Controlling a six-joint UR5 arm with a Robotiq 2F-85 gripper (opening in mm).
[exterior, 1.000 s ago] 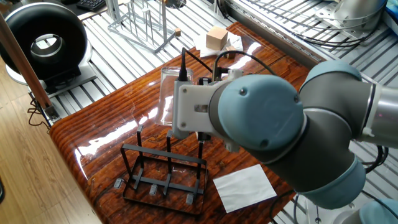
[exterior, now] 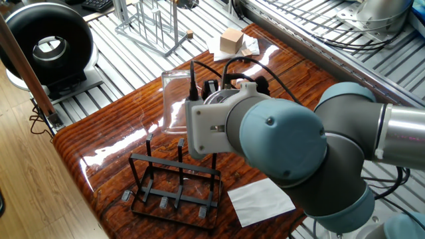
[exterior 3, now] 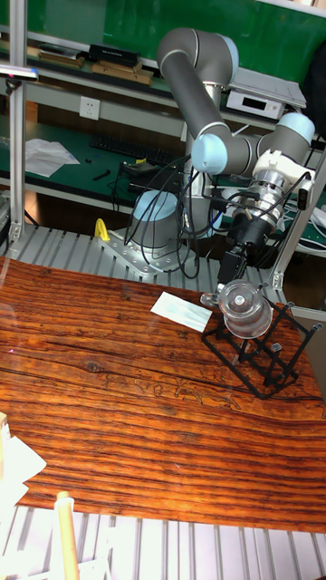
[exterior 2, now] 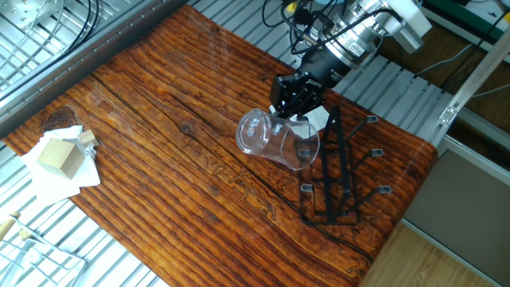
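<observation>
A clear cup (exterior 2: 271, 142) hangs tilted on its side beside and partly over the black metal rack (exterior 2: 329, 191). My gripper (exterior 2: 287, 108) is shut on the cup's near side; the exact contact is hard to make out through the clear wall. In exterior view 3 the gripper (exterior 3: 227, 278) reaches down to the cup (exterior 3: 247, 314), which shows its round end to the camera above the rack (exterior 3: 253, 372). From exterior view 1 the arm's wrist hides the fingers, and the cup (exterior: 175, 99) sticks out past it, with the rack (exterior: 176, 192) nearer the camera.
A white sheet (exterior: 261, 202) lies beside the rack. At the table's far end a wooden block (exterior: 231, 40) rests on white paper. A grey wire rack (exterior: 154, 30) stands beyond the table. The middle of the wooden table (exterior 2: 175, 175) is clear.
The cup has shifted slightly left in exterior view 1 together with the gripper, and more of it shows. The wrist has turned a little. Rack and sheet have stayed still.
</observation>
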